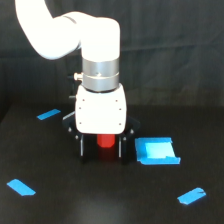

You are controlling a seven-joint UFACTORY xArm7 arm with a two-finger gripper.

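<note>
The white arm comes down from the top left, ending in a gripper (101,148) held low over the dark table. Its two thin fingers stand on either side of a red object (105,141), partly hidden behind the white gripper body. The fingers do not touch it. To the right lies a light square edged with blue tape (158,150).
Blue tape strips lie at the back left (48,114), front left (21,187) and front right (191,196). The rest of the dark table (110,200) is clear, with a black backdrop behind.
</note>
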